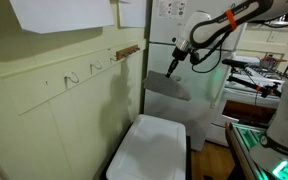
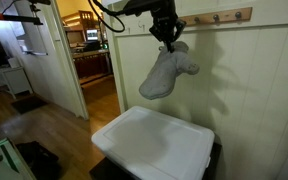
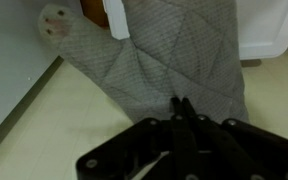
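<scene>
A grey quilted oven mitt (image 1: 167, 87) hangs in the air in front of the white fridge-like doors in exterior view 1. My gripper (image 1: 171, 72) is shut on its upper end. Exterior view 2 has the mitt (image 2: 165, 75) dangling below the gripper (image 2: 169, 46), clear of the white surface underneath, with its thumb sticking out to the right. From the wrist, the mitt's quilted cloth (image 3: 179, 50) spreads beyond the dark fingertips (image 3: 176, 106), which are close together with fabric at them. The exact pinch is hard to make out.
A white flat-topped bin or table (image 2: 154, 140) stands below, its top bare. On the pale wall is a wooden peg rack (image 2: 216, 17), with separate small hooks (image 1: 71, 78) farther along it. A counter with clutter (image 1: 259, 80) lies to the right.
</scene>
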